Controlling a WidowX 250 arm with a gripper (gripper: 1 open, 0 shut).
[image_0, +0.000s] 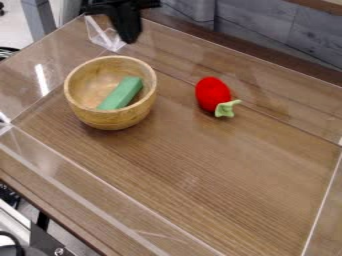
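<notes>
A wooden bowl (87, 105) sits at left on the table, holding a green oblong object (122, 93). My gripper (115, 22) is at the top edge above and behind the bowl, dark and partly out of frame; its fingertips are too indistinct to tell their state. A red round object with a pale green leafy end (214, 94) lies to the right of the bowl.
The wooden table (227, 180) is clear in front and at the right. A pale wall or ledge (294, 20) runs along the back right. A small clear patch or object at upper left is unclear.
</notes>
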